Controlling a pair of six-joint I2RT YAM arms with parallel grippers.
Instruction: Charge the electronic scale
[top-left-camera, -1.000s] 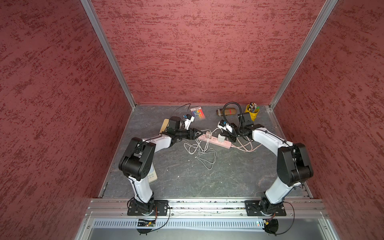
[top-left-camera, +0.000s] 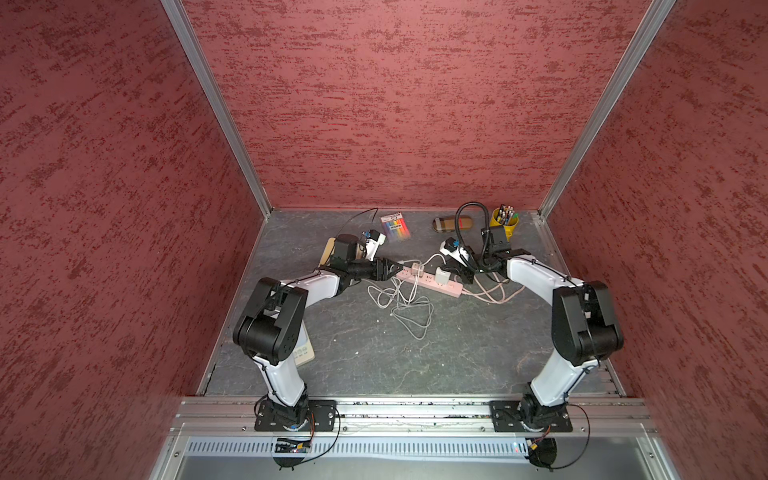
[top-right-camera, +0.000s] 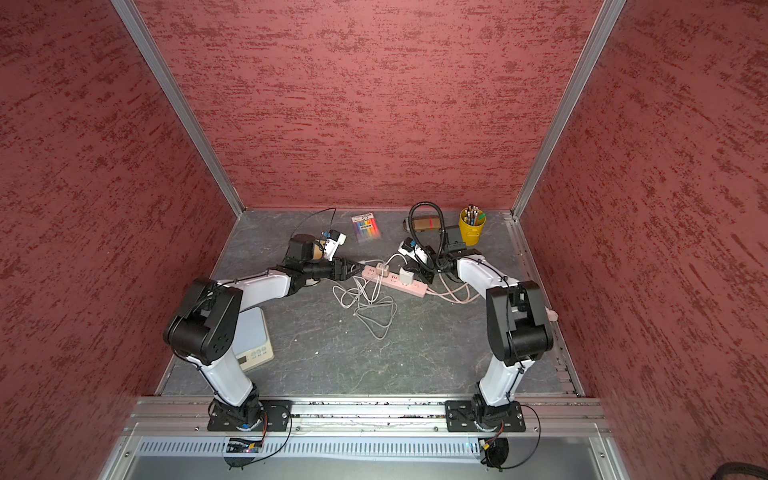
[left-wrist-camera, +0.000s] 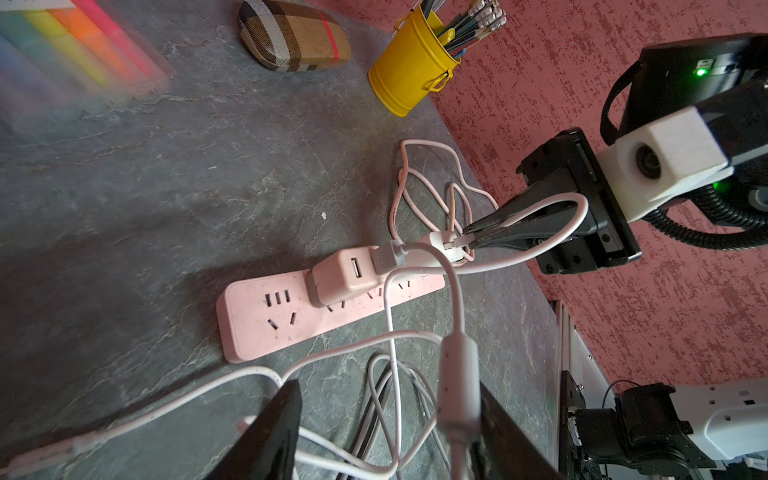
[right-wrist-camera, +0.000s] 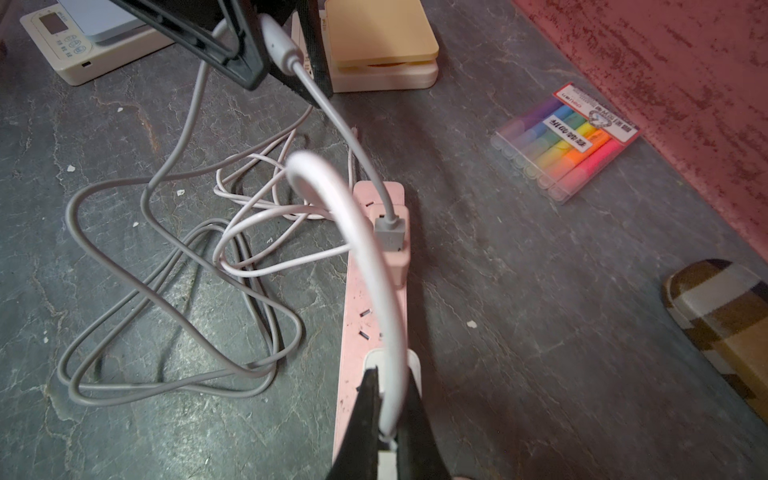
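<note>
Two scales show: one with a blue-grey top (top-right-camera: 254, 328) at the front left, another with a yellow top (right-wrist-camera: 384, 36) behind my left arm. Mid-table lies a pink power strip (left-wrist-camera: 268, 320), bearing a pink adapter (left-wrist-camera: 344, 276) with a grey USB plug (left-wrist-camera: 388, 256) in it and a white adapter (top-right-camera: 406, 276). Beside the white adapter, my right gripper is shut on the end of a looping white cable (right-wrist-camera: 344, 196). Whether its plug sits in that adapter is hidden. My left gripper is open; a cable sleeve (left-wrist-camera: 458, 376) runs between its fingers, nearer one side.
Loose cable coils (top-left-camera: 412, 308) lie before the strip, and the strip's own cord (top-left-camera: 504, 296) curls at right. Markers (top-left-camera: 395, 225), a checked pouch (top-left-camera: 453, 224) and a yellow pen bucket (top-right-camera: 472, 228) stand at the back. The front middle is otherwise clear.
My right gripper and its arm have shifted slightly to the right. The left arm has drawn a little to the left. Strip and adapters have stayed in place.
</note>
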